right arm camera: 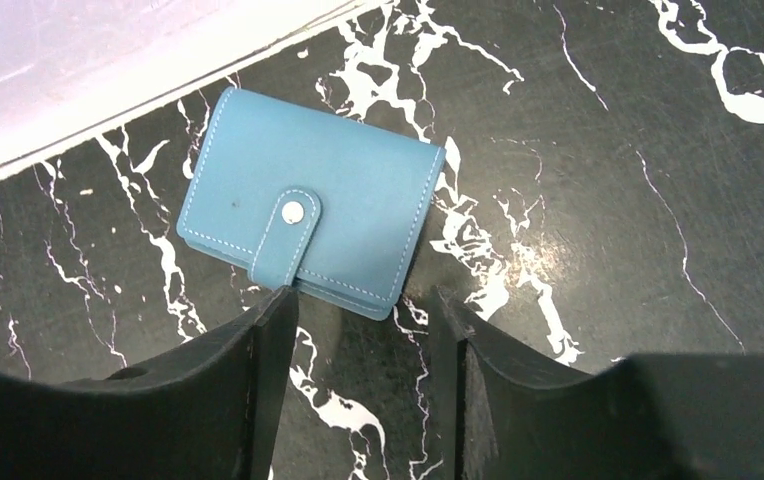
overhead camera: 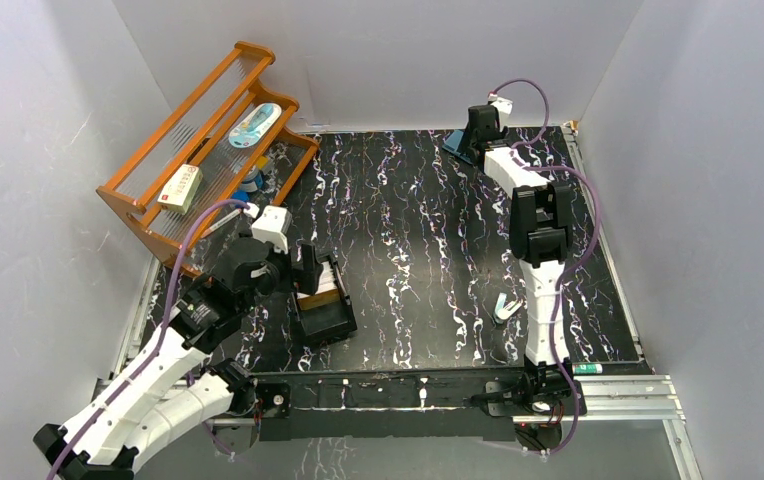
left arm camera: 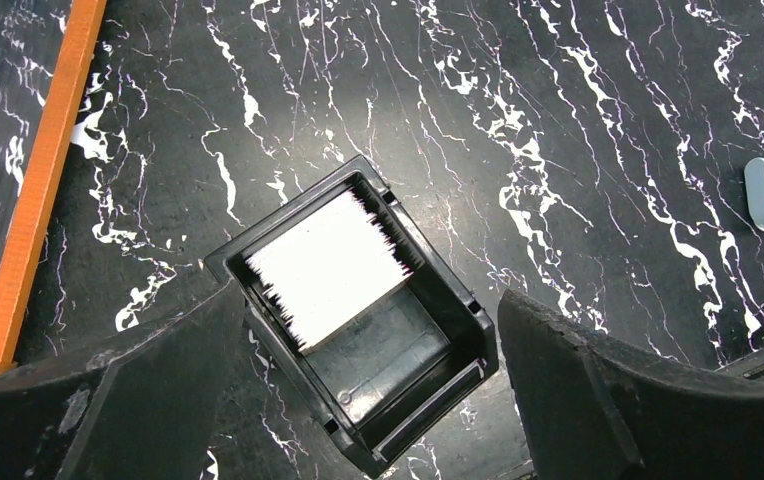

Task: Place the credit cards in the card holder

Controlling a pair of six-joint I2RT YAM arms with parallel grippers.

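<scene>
A black tray [left arm camera: 458,330] holding a stack of white cards [left arm camera: 323,260] sits front left on the marble table, below my left gripper, which stands open and empty. At the back right lies a blue leather card holder [right arm camera: 353,195] with a snapped strap. My right gripper hovers just at its near edge, part open, with nothing visible between its fingers. In the top view the holder [overhead camera: 454,145] is partly behind that arm.
A wooden rack [overhead camera: 238,60] with boxes and other items stands at the left. A small white device [overhead camera: 504,306] lies at the front right. The middle of the table is clear. The back wall is close behind the holder.
</scene>
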